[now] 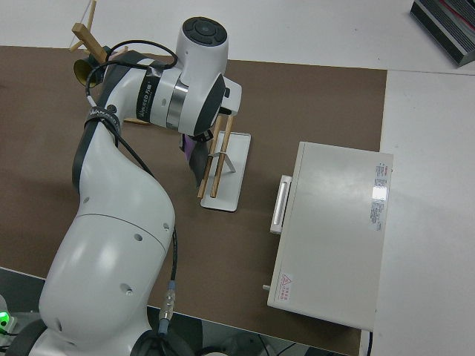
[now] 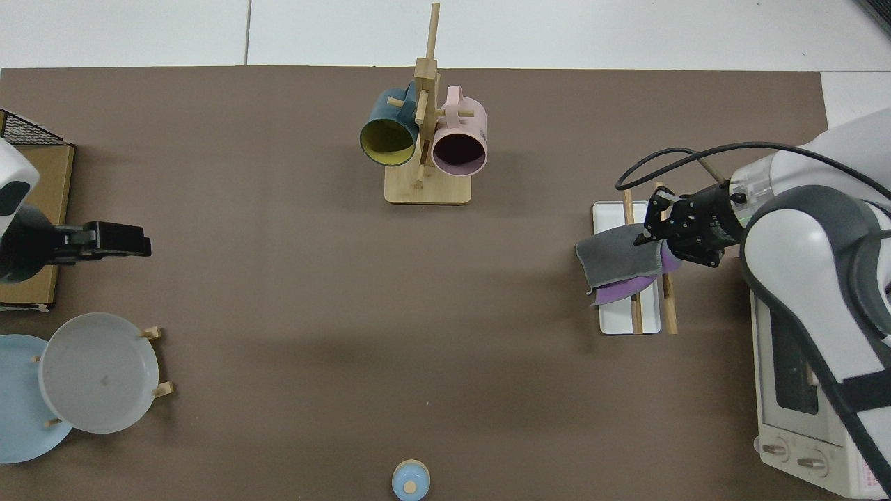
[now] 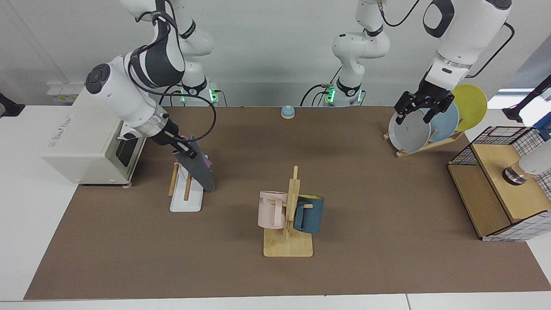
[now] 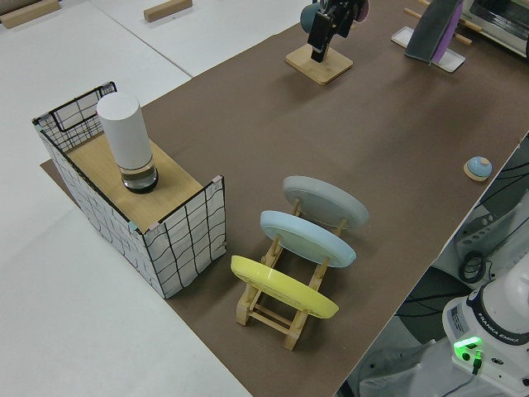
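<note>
In the top view, a grey cloth (image 2: 618, 255) over a purple cloth (image 2: 626, 285) hangs from the black gripper (image 2: 656, 234) of the arm at right, above a white rack with wooden dowels (image 2: 669, 309). Its fingertips are mostly hidden, but the cloths move with it. The left view shows the same grey cloth (image 3: 199, 168) at the rack (image 3: 186, 203). The other arm's gripper (image 2: 117, 241) is at the top view's left edge; in the left view it (image 3: 413, 113) hangs above the plate rack, whether open or shut unclear.
A mug tree with blue mug (image 2: 385, 133) and pink mug (image 2: 459, 142) stands at the back. Plates (image 2: 99, 376), a wire-sided wooden shelf (image 4: 178, 194) and a small blue round object (image 2: 410, 480) are around. A white appliance (image 1: 330, 230) stands beside the cloth rack. The middle is clear.
</note>
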